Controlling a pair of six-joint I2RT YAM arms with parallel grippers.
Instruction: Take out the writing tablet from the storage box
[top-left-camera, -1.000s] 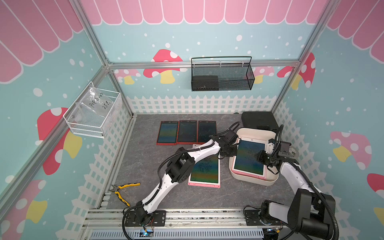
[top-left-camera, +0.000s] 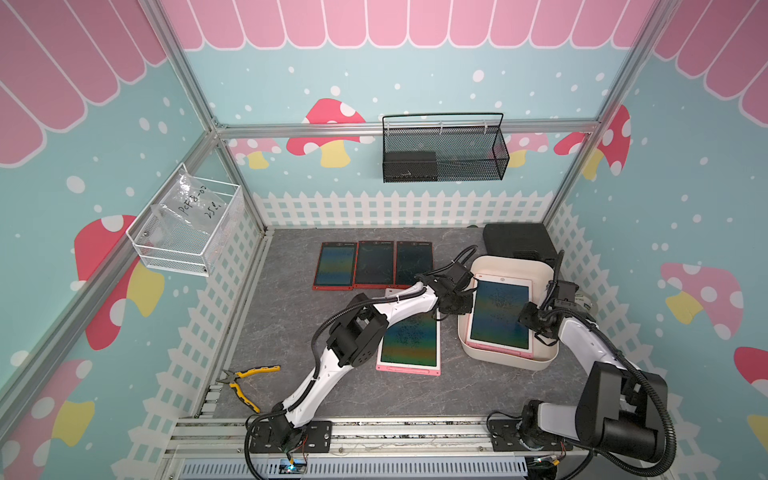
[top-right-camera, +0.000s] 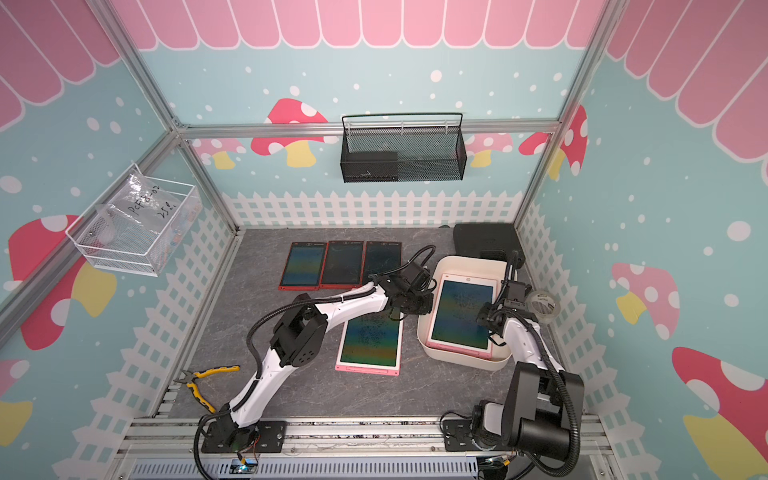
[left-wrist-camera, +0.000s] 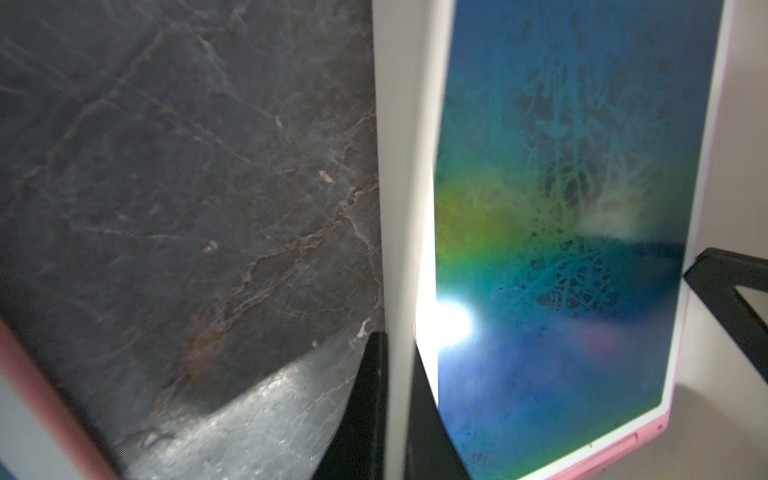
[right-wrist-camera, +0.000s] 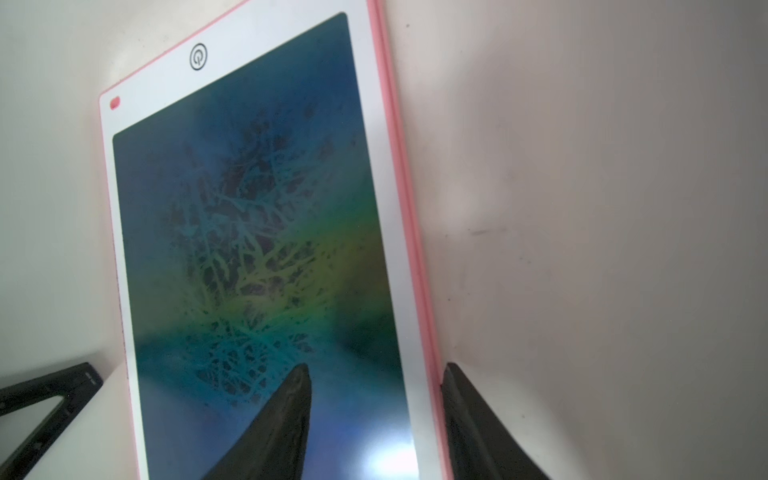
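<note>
A pink-edged writing tablet (top-left-camera: 501, 313) with a dark, rainbow-tinted screen lies inside the cream storage box (top-left-camera: 483, 357). At the box's left side my left gripper is shut on the thin wall, one finger on each side of it. My right gripper stands open over the tablet's right side. In the right wrist view, one fingertip (right-wrist-camera: 297, 384) is above the screen and the other appears beside the pink right edge. Whether either touches the tablet cannot be told.
Another pink tablet (top-left-camera: 410, 352) lies left of the box, partly under my left arm. Red-framed tablets (top-left-camera: 375, 265) lie in a row at the back. Pliers (top-left-camera: 254, 371) are at front left, a black case (top-left-camera: 520, 240) behind the box. The table space between the pliers and the red-framed tablets is clear.
The right arm has shifted slightly while its gripper stays over the tablet's right side. The left gripper stays at the box wall. The tablet and box have barely moved.
</note>
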